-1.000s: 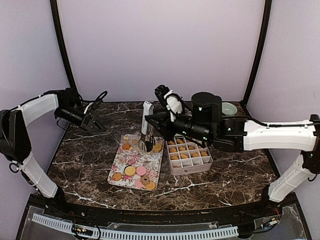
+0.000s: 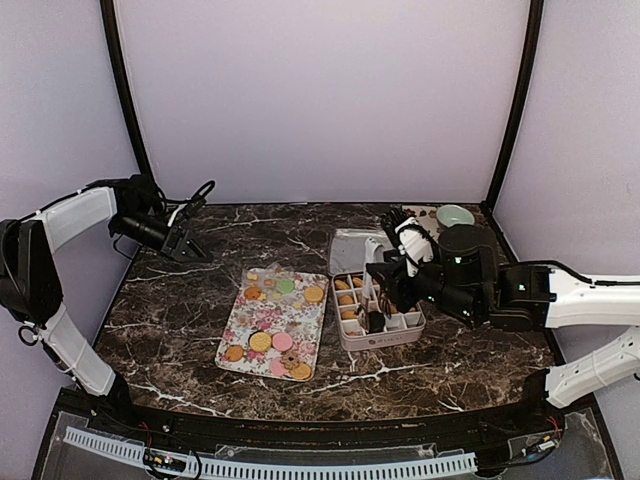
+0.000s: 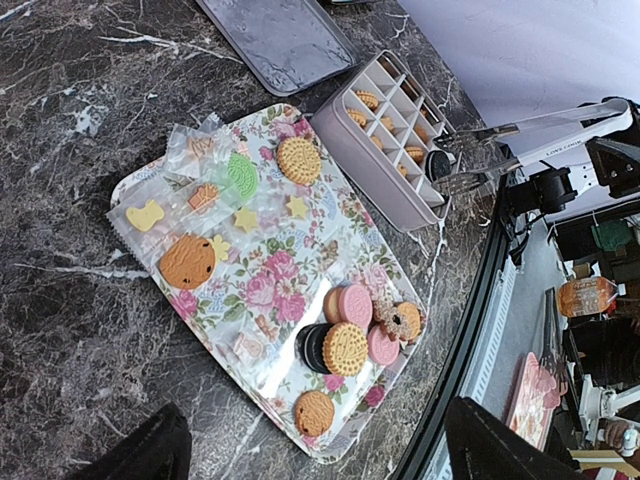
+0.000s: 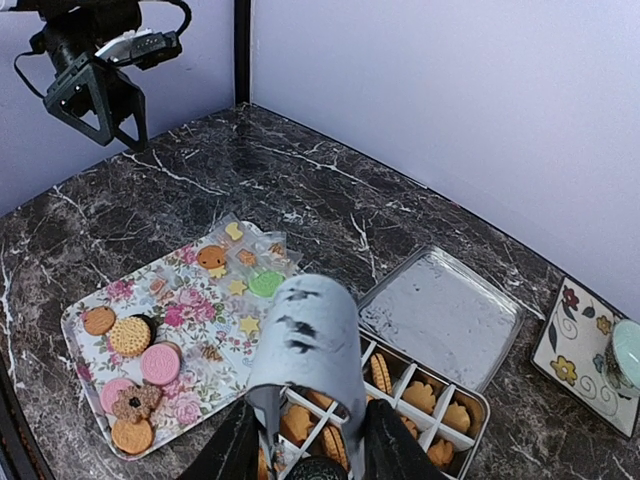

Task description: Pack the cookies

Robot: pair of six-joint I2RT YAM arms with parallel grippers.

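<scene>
My right gripper (image 2: 385, 270) holds white tongs (image 4: 305, 330) over the compartment box (image 3: 368, 165), whose cells hold several cookies. A black cookie (image 3: 437, 164) is down in the box at the tong tips; whether they still pinch it is hard to tell. The floral tray (image 2: 270, 325) carries loose cookies, including pink ones (image 3: 355, 306), a green one (image 3: 242, 175) and several in clear bags. My left gripper (image 2: 185, 245) stands open at the left, above the table and away from the tray, with nothing between its fingers.
A grey lid or metal tray (image 4: 440, 310) lies behind the box. At the back right are a patterned board (image 4: 570, 350) and a pale green bowl (image 2: 455, 215). The marble table is clear around the left and front.
My right gripper and the tongs have moved right from above the floral tray to over the box. The left arm has not moved.
</scene>
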